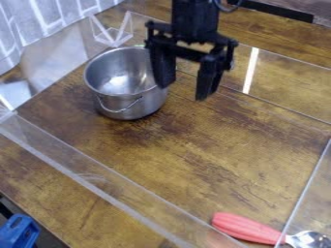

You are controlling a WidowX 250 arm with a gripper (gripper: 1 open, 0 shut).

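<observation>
My black gripper [184, 68] hangs over the table just right of a steel pot [119, 87], slightly blurred, its two fingers spread apart with nothing visible between them. The pot stands upright at the upper left of the wooden table, its wire handle down along the front side.
A spoon with a red handle [249, 229] lies at the front right. A blue object [18, 232] sits at the lower left corner. Clear plastic walls edge the work area. The middle of the table is clear.
</observation>
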